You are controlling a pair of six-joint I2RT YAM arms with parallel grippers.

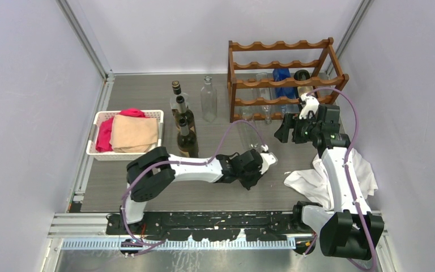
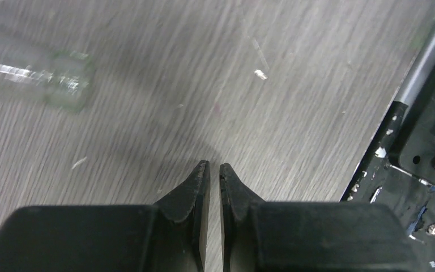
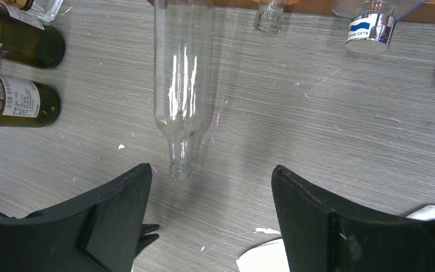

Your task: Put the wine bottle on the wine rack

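A clear glass bottle (image 3: 182, 85) lies on the table in front of the wooden wine rack (image 1: 231, 79), its neck toward me. Above and to the right of that neck, my right gripper stands open and empty. Low over the front middle of the table is my left gripper, its fingers closed to a thin slit with nothing between them. The clear bottle's mouth appears blurred at upper left in the left wrist view. Two dark bottles (image 1: 188, 143) and a clear one with a dark cap stand upright left of centre, and another clear bottle (image 1: 208, 102) stands to the right of them.
Several bottles rest in the rack, including a blue one (image 1: 281, 76). A white basket (image 1: 160, 130) with folded cloths stands at left. A white cloth (image 1: 303, 184) lies at front right. Bare table surrounds the left gripper.
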